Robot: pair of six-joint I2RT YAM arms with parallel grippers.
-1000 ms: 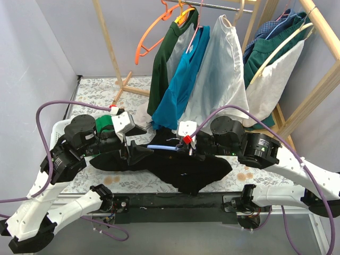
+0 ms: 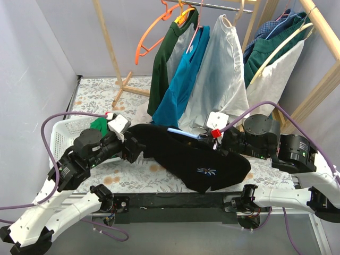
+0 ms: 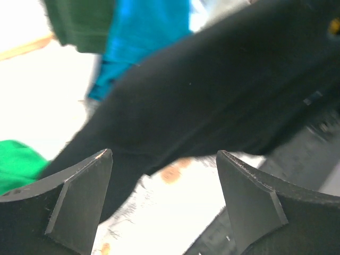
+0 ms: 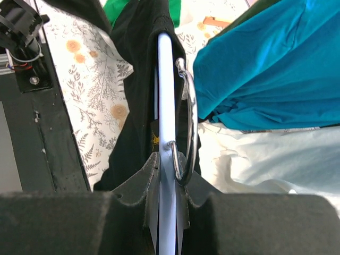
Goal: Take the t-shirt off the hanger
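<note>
A black t-shirt (image 2: 191,162) with a small blue-white embroidered motif lies spread over the patterned table, its left part reaching toward the white basket. The light blue hanger (image 2: 183,133) is held by my right gripper (image 2: 218,139); in the right wrist view the hanger's bar (image 4: 166,101) runs between the fingers, with its metal hook (image 4: 187,122) beside it. The bar's far end still sits under black cloth (image 4: 159,24). My left gripper (image 2: 139,149) stands open at the shirt's left part; its fingers (image 3: 79,196) are apart, with blurred black cloth beyond them.
A white basket (image 2: 62,137) with green cloth (image 2: 99,125) stands at the left. Behind, a rack holds green, blue (image 2: 183,79) and white garments (image 2: 218,69) and an orange hanger (image 2: 150,33). Table space shows in front of the basket.
My right gripper has moved right with the hanger, and the shirt has shifted right too. The left gripper has moved slightly; its distance from the hanger has grown.
</note>
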